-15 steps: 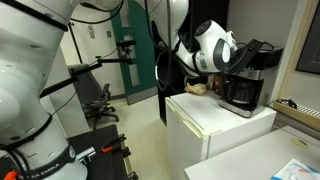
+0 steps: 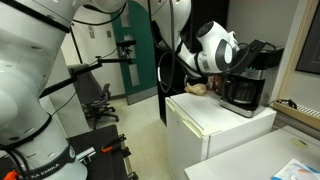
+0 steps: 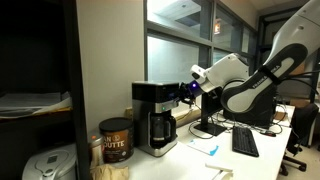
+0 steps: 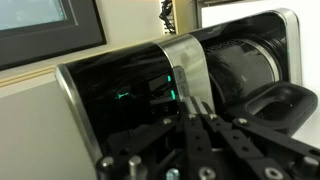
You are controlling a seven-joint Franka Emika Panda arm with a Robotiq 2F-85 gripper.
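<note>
A black and silver coffee maker [image 2: 243,92] stands on the white counter, with its glass carafe [image 3: 160,130] in place. From the front, the wrist view shows its glossy front panel [image 4: 115,112], turned sideways, with small green lights, a silver strip [image 4: 188,62] and the carafe's black handle [image 4: 278,104]. My gripper is shut, its fingertips together and nothing visible between them. They are over or near the silver strip; whether they touch it I cannot tell. In the second exterior view the gripper [image 3: 188,93] is beside the machine's upper front.
A dark canister [image 3: 115,140] stands beside the coffee maker, and a silver appliance [image 3: 50,176] is farther left. On the white surface at right lies a black keyboard [image 3: 243,140]. The lower white table [image 2: 235,162] is mostly clear.
</note>
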